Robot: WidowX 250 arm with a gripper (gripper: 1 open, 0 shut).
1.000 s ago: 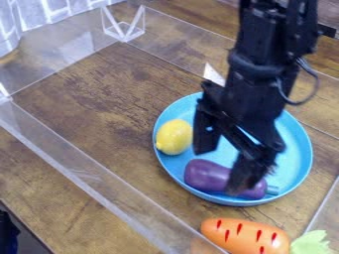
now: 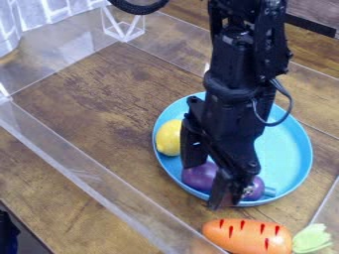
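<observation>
My black gripper (image 2: 216, 174) is lowered into a light blue plate (image 2: 288, 154), open, its fingers over and around a purple toy eggplant (image 2: 199, 177), which it partly hides. A yellow lemon (image 2: 169, 136) lies on the plate's left side, partly behind the gripper. An orange toy carrot (image 2: 245, 236) with a pale green top lies on the table in front of the plate.
Clear plastic walls run along the left and front of the wooden table (image 2: 93, 94). The table left of the plate is bare. A small clear plastic shape (image 2: 122, 27) stands at the back left.
The gripper has come down and toward the front, closer around the eggplant, and now hides more of it. The plate, lemon and carrot look unmoved.
</observation>
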